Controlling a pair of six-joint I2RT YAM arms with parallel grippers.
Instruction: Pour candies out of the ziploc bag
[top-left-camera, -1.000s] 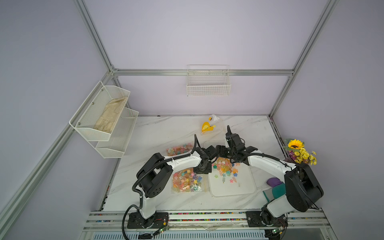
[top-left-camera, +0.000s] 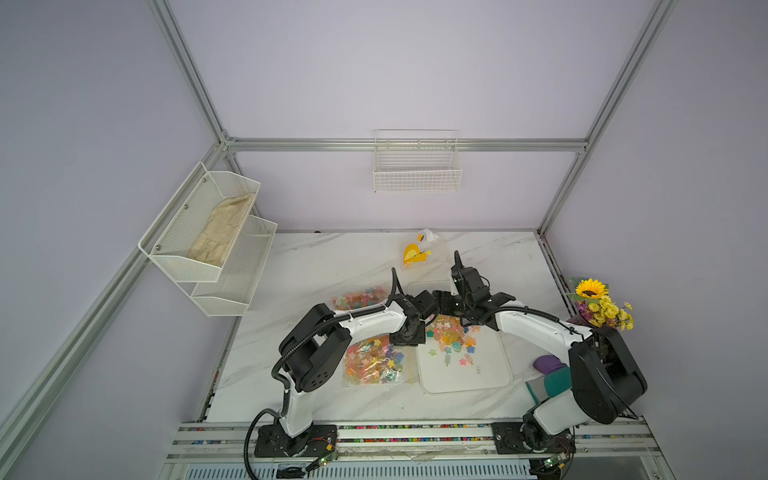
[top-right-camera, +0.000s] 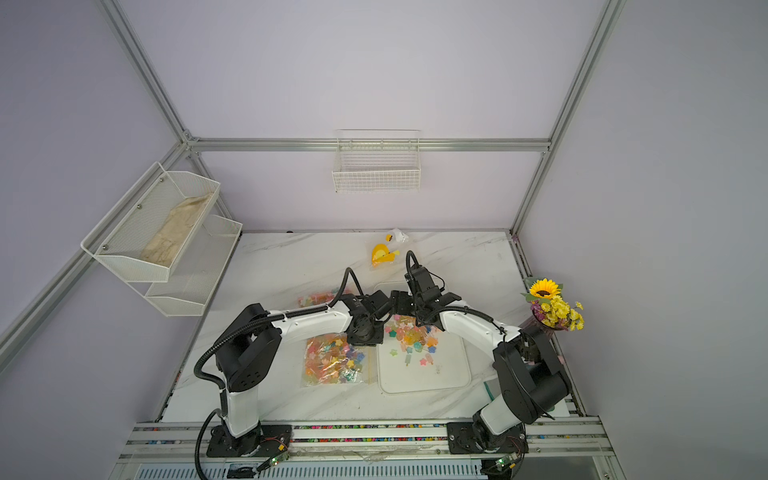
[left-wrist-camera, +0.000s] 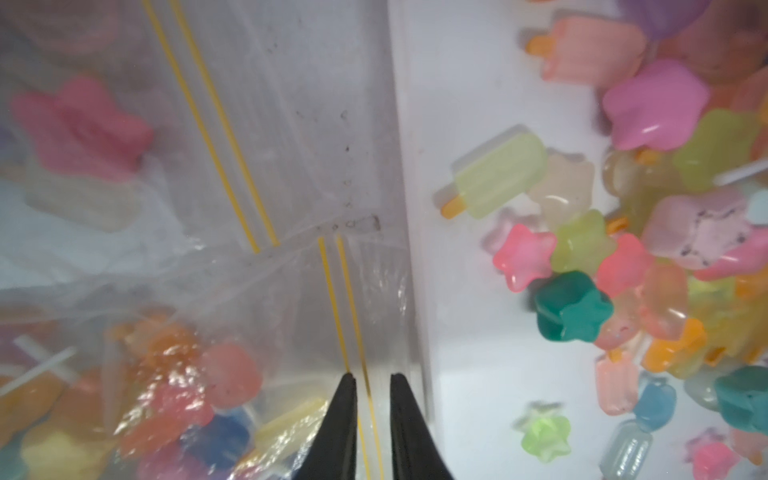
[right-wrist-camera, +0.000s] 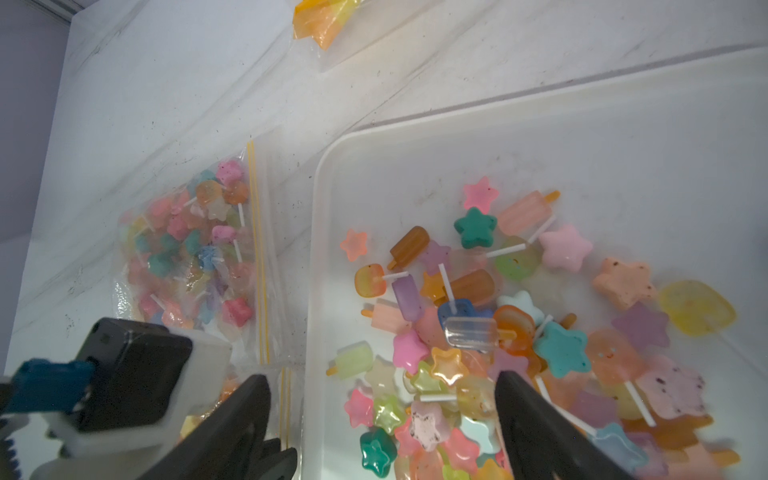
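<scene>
Two clear ziploc bags of candies lie left of a white tray: the near bag (top-left-camera: 373, 364) and the far bag (right-wrist-camera: 188, 240). The tray (top-left-camera: 464, 376) holds a loose pile of candies (right-wrist-camera: 448, 360). My left gripper hangs over the near bag's yellow zip strip at the tray's left edge, its fingers part open, with nothing clearly between them. My right gripper stands open above the candy pile.
A yellow bagged item (top-left-camera: 415, 253) lies at the back. Flowers (top-left-camera: 600, 300) stand at the right edge, near purple and teal things. White wire shelves (top-left-camera: 200, 264) hang at the left. The back table is mostly clear.
My left gripper has shifted slightly to the right. The right arm looks unchanged.
</scene>
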